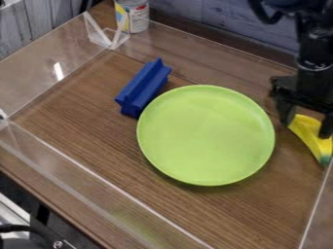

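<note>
My black gripper [305, 109] is at the right edge, low over a yellow banana [314, 138] with a green tip, its fingers open and partly covering the banana's upper end. Whether they touch it is unclear. A large light-green plate [204, 135] lies in the middle of the wooden counter, just left of the banana. A blue block [142, 88] lies to the upper left of the plate.
A can [131, 16] stands at the back left by the wall [221, 17]. Clear plastic edging runs along the left side. The counter [78, 117] is bare left of the plate and in front of it.
</note>
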